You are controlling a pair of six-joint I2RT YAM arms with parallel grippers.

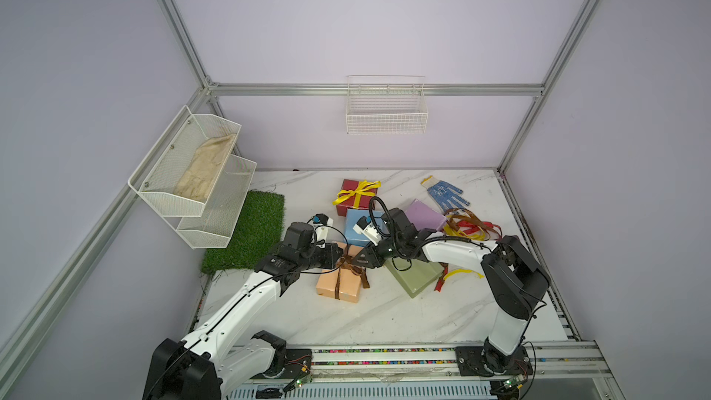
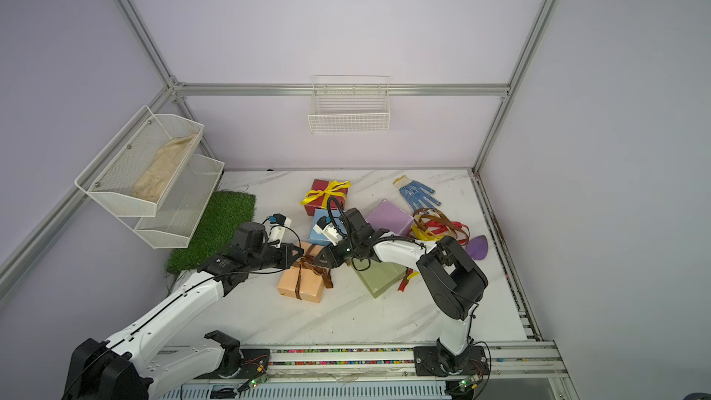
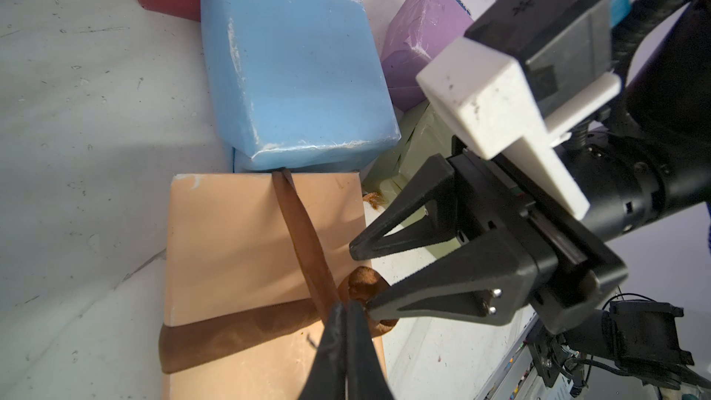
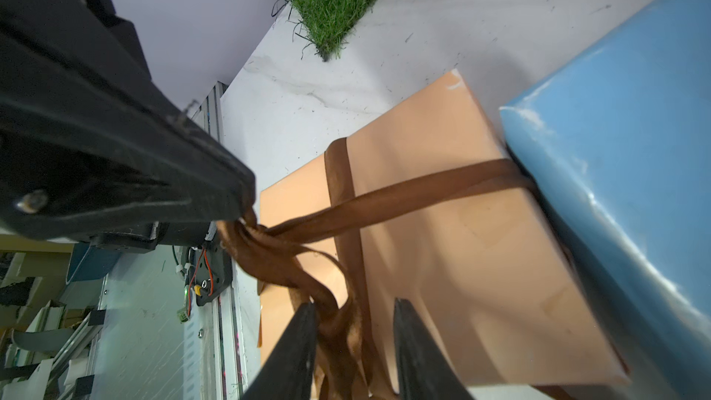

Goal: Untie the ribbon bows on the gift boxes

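Observation:
In the top left view a peach gift box [image 1: 332, 286] tied with brown ribbon lies between my two arms. My left gripper is shut at its knot; the right wrist view shows brown ribbon [image 4: 270, 255] drawn up taut to my left fingertips [image 4: 240, 203]. The ribbon still crosses the box top both ways. From the right, my right gripper stands with its fingers apart. Loose ribbon hangs between and behind them without visibly being pinched. In the left wrist view a curled ribbon loop [image 3: 364, 281] touches the lower right finger [image 3: 444, 281].
A bare blue box [image 3: 303, 74] abuts the peach one. Behind it sits a red box [image 1: 348, 203] with a yellow bow. Purple [image 1: 423, 215] and green [image 1: 414, 277] boxes, loose ribbons [image 1: 470, 223] and a blue glove [image 1: 446, 192] lie right. The front table is clear.

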